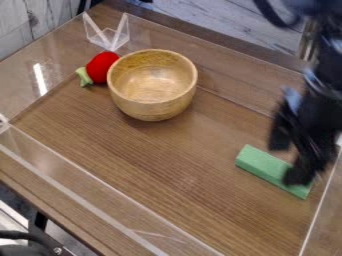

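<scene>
My gripper (pixel 281 130), dark and blurred by motion, hangs at the right, just above a green rectangular block (pixel 273 171) that lies on the wooden table (pixel 147 190). It looks open, though the blur softens its fingers. A wooden bowl (pixel 151 83) stands at the upper middle, with a red object with a green end (pixel 102 67), perhaps a strawberry, to its left.
A clear, crumpled or faceted object (pixel 106 32) stands at the back left. The middle and front of the table are free. A dark cable or part shows at the bottom left corner.
</scene>
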